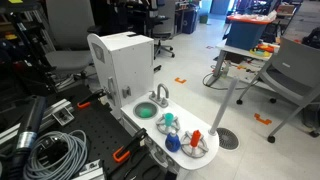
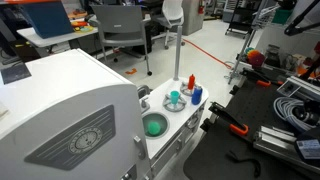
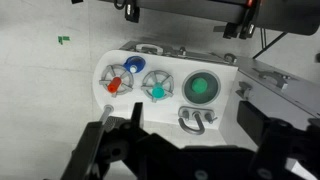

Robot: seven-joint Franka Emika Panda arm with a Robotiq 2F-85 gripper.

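Note:
My gripper stands open above the toy kitchen, its two dark fingers wide apart at the bottom of the wrist view with nothing held between them. Below it, the white counter (image 3: 174, 116) carries two burners and a sink. A turquoise cup (image 3: 158, 91) sits on one burner, and a red bottle-like item (image 3: 114, 84) on the other. Near the counter's edge, beside the burners, is a blue bottle (image 3: 134, 64). Something round and green (image 3: 199, 86) lies in the sink; exterior view 1 shows the same green disc (image 1: 146, 110) there.
A grey faucet (image 3: 198, 122) rises beside the sink. The tall white cabinet (image 1: 124, 62) adjoins the sink end of the counter. A black table with orange-handled clamps (image 1: 128, 150) and coiled cable (image 1: 58, 155) runs alongside. Open floor lies beyond the counter.

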